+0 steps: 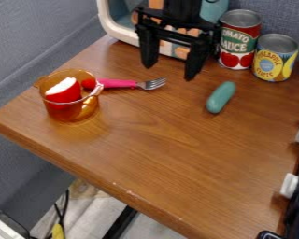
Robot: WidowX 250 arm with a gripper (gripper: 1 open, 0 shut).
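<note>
My black gripper (pixel 171 61) hangs over the back middle of the wooden table (pixel 177 168), in front of a pale teal and white appliance (pixel 116 19), its fingers spread open with nothing seen between them. An orange translucent cup (pixel 70 107) at the left holds red and white items (pixel 64 91). A pink-handled fork (pixel 139 84) lies right of the cup, below the gripper. A teal oblong object (pixel 220 97) lies to the gripper's lower right.
A red tomato can (pixel 238 42) and a yellow can (pixel 276 58) stand at the back right. A dark object with white knobs (pixel 295 210) runs along the right edge. The front middle of the table is clear.
</note>
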